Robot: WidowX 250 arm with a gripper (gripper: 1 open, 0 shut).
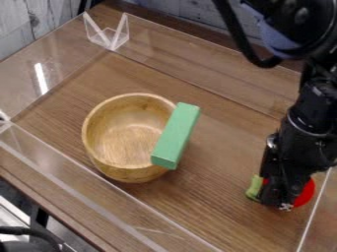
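My black gripper is low at the right, over a red round object with a green stem, which it largely hides; whether the fingers grip it is unclear. A wooden bowl sits at the centre left, with a green block over its right rim.
The wooden table is clear between the bowl and my gripper and toward the back. A small clear plastic stand is at the back left. Dark objects lie at the lower left edge.
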